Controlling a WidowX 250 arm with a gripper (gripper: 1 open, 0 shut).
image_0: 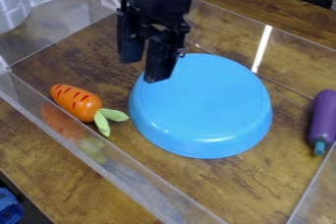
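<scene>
The black gripper point(145, 51) reaches down from the top centre, its two fingers apart and tilted, just above the back-left of an upturned blue bowl or plate point(203, 105). Nothing shows between its fingers. An orange toy carrot point(77, 100) with pale green leaves lies to the left of the blue item, apart from it. A purple toy eggplant point(323, 120) lies at the far right edge.
The wooden floor point(171, 184) is enclosed by clear plastic walls at left, front and right. Bare wood shows at the back left and in front of the blue item. A blue object point(7, 208) sits outside at lower left.
</scene>
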